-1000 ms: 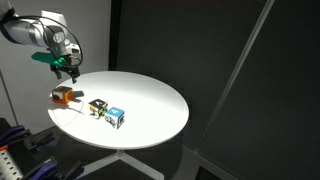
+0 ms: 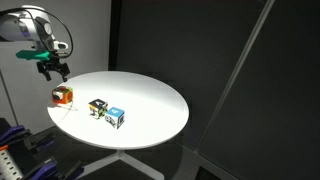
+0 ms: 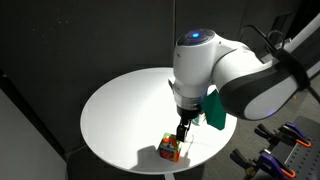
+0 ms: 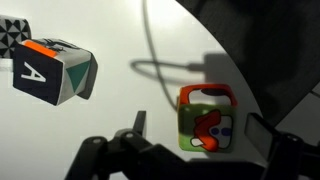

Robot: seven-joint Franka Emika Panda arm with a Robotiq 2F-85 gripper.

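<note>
In the wrist view a red-and-green picture block [image 4: 206, 122] shows between the spread fingers of my gripper. It is the block [image 2: 63, 95] at the left edge of the white table in exterior view 1. There, my open gripper [image 2: 56, 75] hangs above it with a gap, holding nothing. From exterior view 2, the same block [image 3: 169, 148] stands near the table's edge, just below the arm's end. A block with a letter A [image 4: 48, 82] lies to the left in the wrist view.
Two more blocks, one dark and patterned [image 2: 98, 108], one blue and white [image 2: 115, 117], stand close together near the table's front. Most of the white table [image 2: 150, 95] to their right is bare. The table's curved edge runs close to the red-and-green block.
Over the last second my gripper has shifted left in exterior view 1, to above the red-and-green block. The blocks have stayed where they were.
</note>
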